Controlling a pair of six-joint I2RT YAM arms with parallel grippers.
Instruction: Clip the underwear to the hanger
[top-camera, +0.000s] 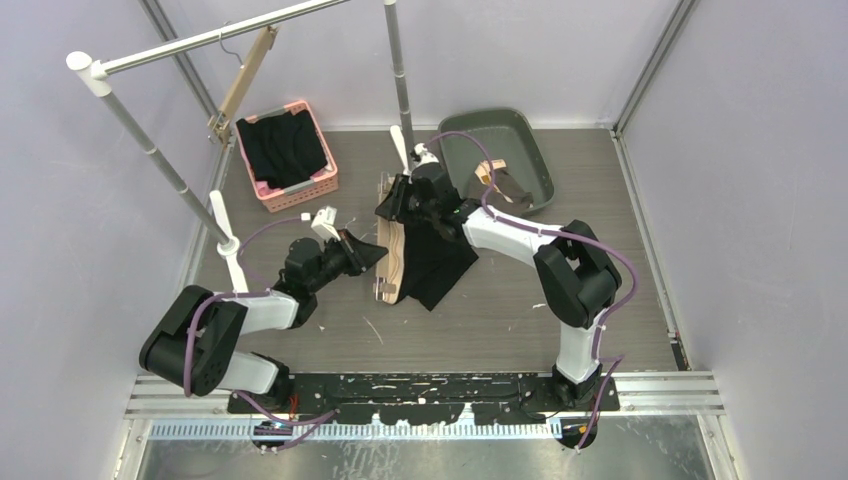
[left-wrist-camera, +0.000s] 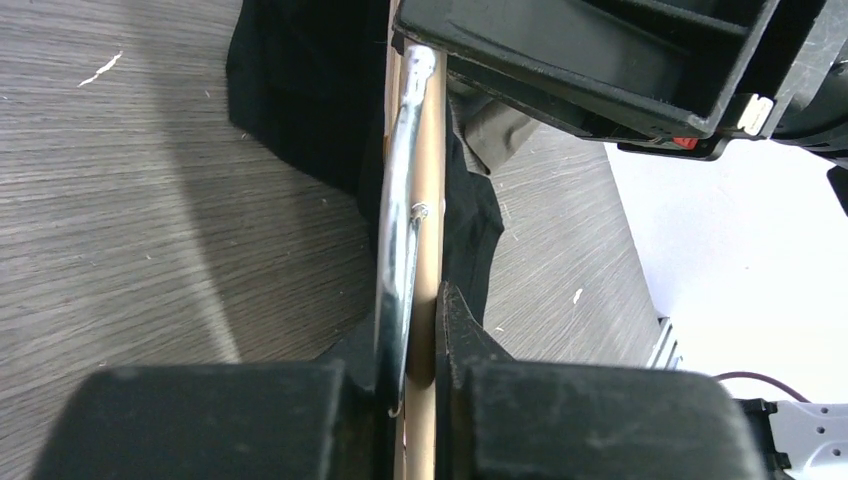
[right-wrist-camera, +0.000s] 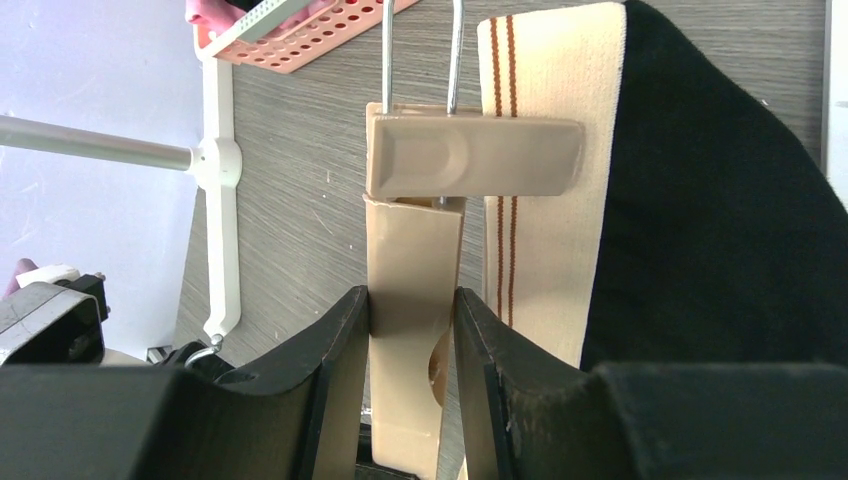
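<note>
Black underwear (top-camera: 438, 268) with a cream, brown-striped waistband (right-wrist-camera: 556, 256) is held in the clips of a wooden hanger (right-wrist-camera: 410, 270). My right gripper is on the hanger's upper end in the top view, the hanger between its fingers; whether it grips cannot be told. My left gripper is shut on the hanger lower down, around the wood and metal wire of it, as the left wrist view shows.
A pink basket (top-camera: 318, 178) with dark cloth stands left, a grey bin (top-camera: 530, 150) back right. A rack (top-camera: 145, 142) carries another hanger (top-camera: 240, 85). Free floor lies in front.
</note>
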